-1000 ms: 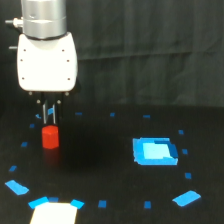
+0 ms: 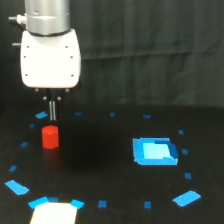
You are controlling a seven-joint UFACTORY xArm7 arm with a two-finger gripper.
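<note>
A white robot arm hangs at the upper left of the camera view, its gripper [image 2: 53, 110] pointing down just above a small red cube [image 2: 50, 137] on the black table. The dark fingers are close together and reach down to about the cube's top; whether they touch it or hold anything is unclear.
A blue-taped square with a pale centre [image 2: 156, 152] sits at the right. A cream square [image 2: 54, 213] lies at the bottom left. Small blue tape marks are scattered over the table [image 2: 110, 180]; the middle is clear.
The gripper has shifted slightly to the right and its fingers look closer together. The red cube appears in nearly the same place.
</note>
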